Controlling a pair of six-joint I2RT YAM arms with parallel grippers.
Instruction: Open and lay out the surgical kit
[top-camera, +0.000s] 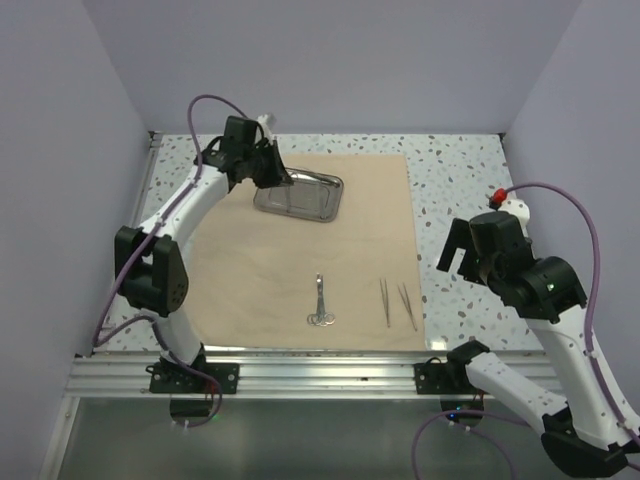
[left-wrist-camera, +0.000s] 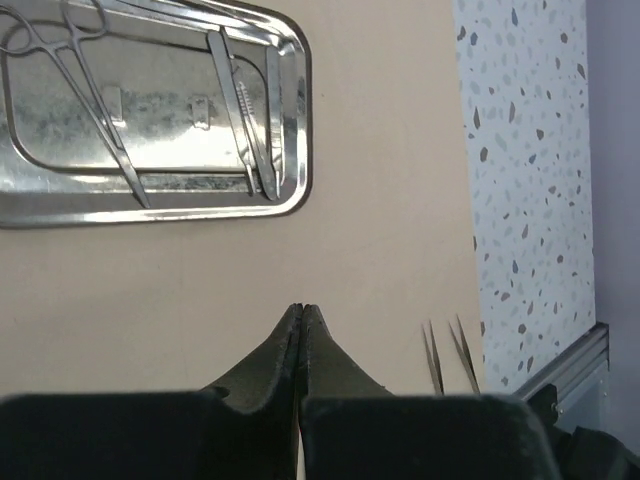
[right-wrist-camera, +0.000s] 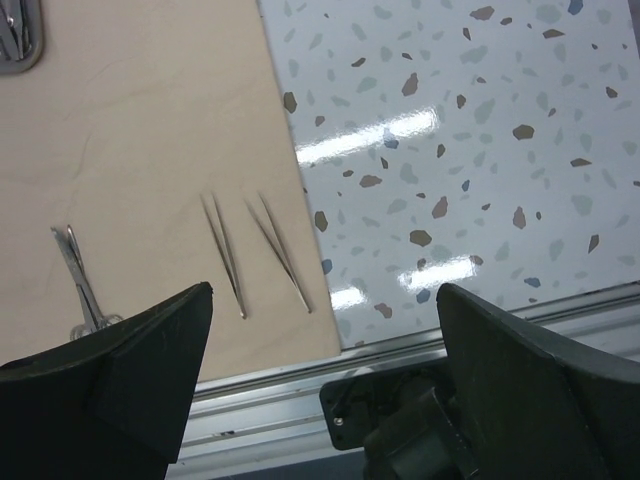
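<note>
A silver metal tray (top-camera: 325, 212) lies on the beige cloth (top-camera: 270, 270) at the back. In the left wrist view it holds a ring-handled instrument (left-wrist-camera: 85, 90) and several slim instruments (left-wrist-camera: 245, 125) along its right side. My left gripper is shut, raised above the cloth, with nothing showing between its fingertips. Near the cloth's front lie a ring-handled instrument (top-camera: 320, 300) and two pairs of tweezers, one pair (right-wrist-camera: 226, 255) left of the other pair (right-wrist-camera: 282, 255). Over the right of the table, my right gripper (top-camera: 449, 262) hangs open and empty.
Bare speckled tabletop (top-camera: 455, 180) runs down the right of the cloth. A metal rail (top-camera: 320, 365) lines the front edge. The cloth's middle is clear, and walls stand at the back and both sides.
</note>
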